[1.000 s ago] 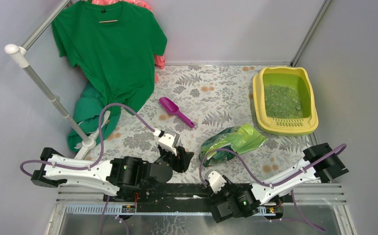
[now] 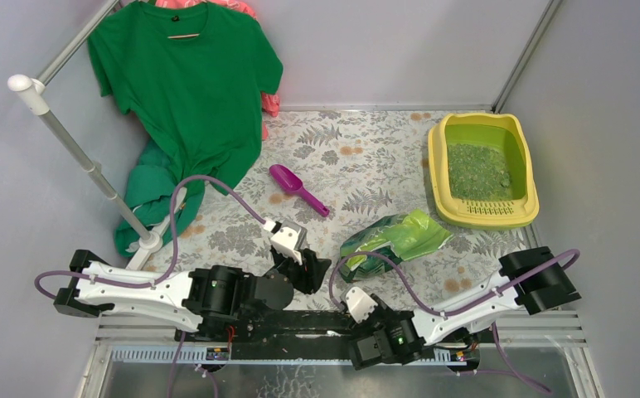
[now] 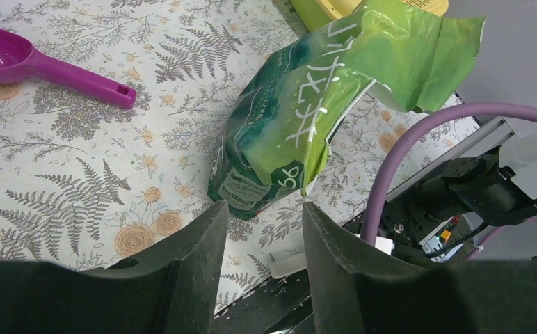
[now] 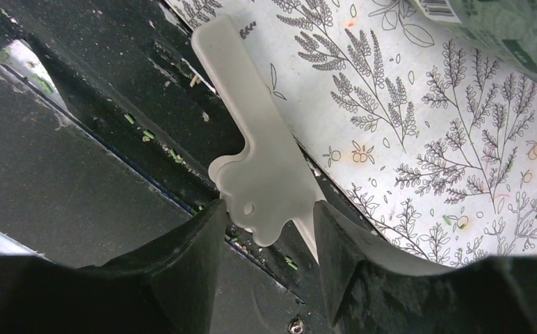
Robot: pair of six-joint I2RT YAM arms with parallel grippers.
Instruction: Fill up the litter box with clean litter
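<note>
The green litter bag (image 3: pixel 273 129) rests on the patterned mat, its lighter upper end (image 2: pixel 420 234) flopped to the right. Back right stands the yellow litter box (image 2: pixel 487 217), with green litter (image 2: pixel 476 170) covering its floor. A beige clip (image 4: pixel 262 167) lies along the mat's front edge, partly on the black strip. Above the clip is my right gripper, its fingers apart and the clip's lower part visible between the fingertips; contact cannot be told. My left gripper is open and empty, left of the bag.
A purple scoop (image 2: pixel 298 190) lies on the mat behind my left gripper. Green shirts (image 2: pixel 196 83) hang from a white rack (image 2: pixel 93 166) at the back left. Free mat lies between scoop and litter box.
My right gripper has shifted slightly to the left in the top view. The left arm has barely moved. Bag, scoop and litter box stay where they were.
</note>
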